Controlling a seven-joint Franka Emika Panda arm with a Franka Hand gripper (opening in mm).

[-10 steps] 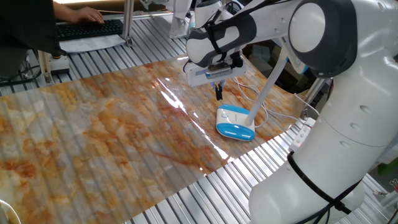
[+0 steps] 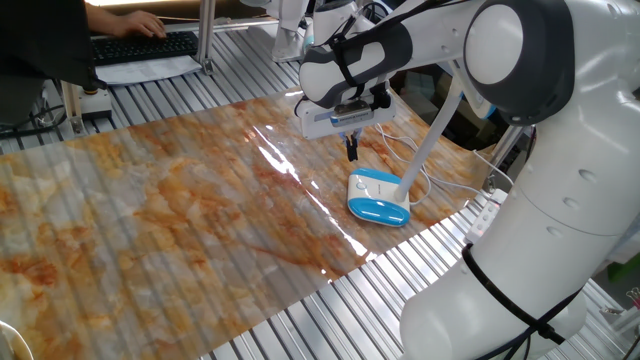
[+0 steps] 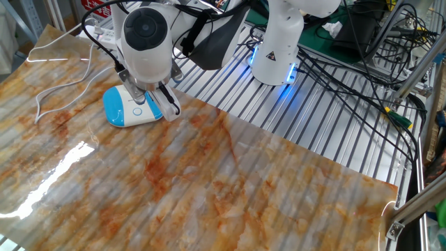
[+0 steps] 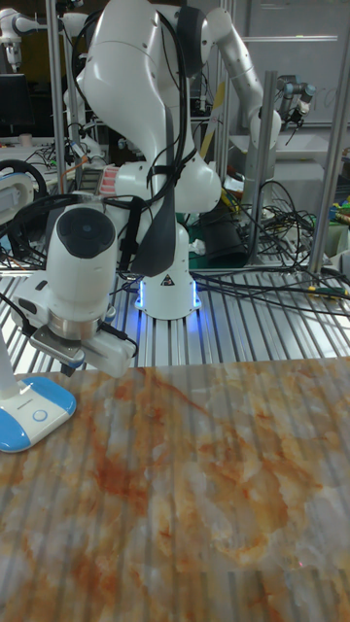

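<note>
A desk lamp with a white and blue base [image 2: 379, 198] stands on the marbled sheet, its white stem [image 2: 432, 143] leaning up to the right. My gripper [image 2: 352, 148] hangs just above and behind that base in exterior view 1. Its dark fingers are close together at the middle of the hand, shut, and nothing shows between them. From exterior view 2 the hand covers part of the lamp base [image 3: 122, 107] and the fingertips are hard to make out. Exterior view 3 has the lamp base [image 4: 39, 415] at the left edge, with a round button on top.
The orange-brown marbled sheet [image 2: 180, 220] is otherwise bare, leaving wide free room. White cables [image 3: 66, 89] lie loosely behind the lamp. Ribbed metal table [image 4: 223, 337] shows around the sheet. A person's hand [image 2: 140, 24] rests on a keyboard [image 2: 150, 48] in the far corner.
</note>
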